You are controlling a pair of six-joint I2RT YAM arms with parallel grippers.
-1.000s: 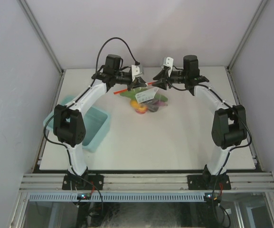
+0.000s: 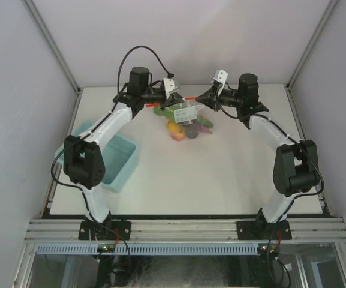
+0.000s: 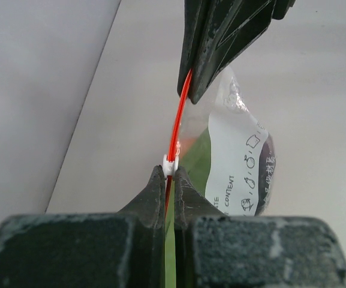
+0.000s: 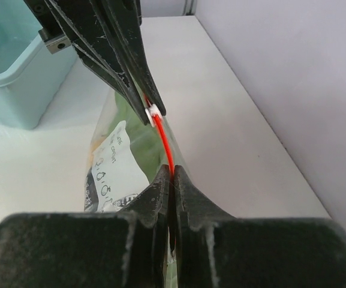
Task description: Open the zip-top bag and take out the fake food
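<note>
The clear bag (image 2: 186,116) with its white printed label sits at the table's back middle, its red zip strip (image 3: 177,123) along the top edge. Inside show a yellow-red fake food piece (image 2: 175,131), a dark one (image 2: 192,130) and a green one (image 2: 165,113). My left gripper is shut at the white zip slider (image 3: 170,163). To its right, my right gripper has its fingers shut on the red strip, a short span from the slider. The bag's mouth is largely hidden by the grippers.
A teal bin (image 2: 133,163) stands at the left, partly beneath the left arm. The front and right of the white table (image 2: 232,174) are clear. A wall rises close behind the bag, and the two gripper tips are near each other.
The right gripper has shifted right and slightly back, widening the gap between the grippers. The left has moved slightly left. The bag's strip and label have moved and tilted a little.
</note>
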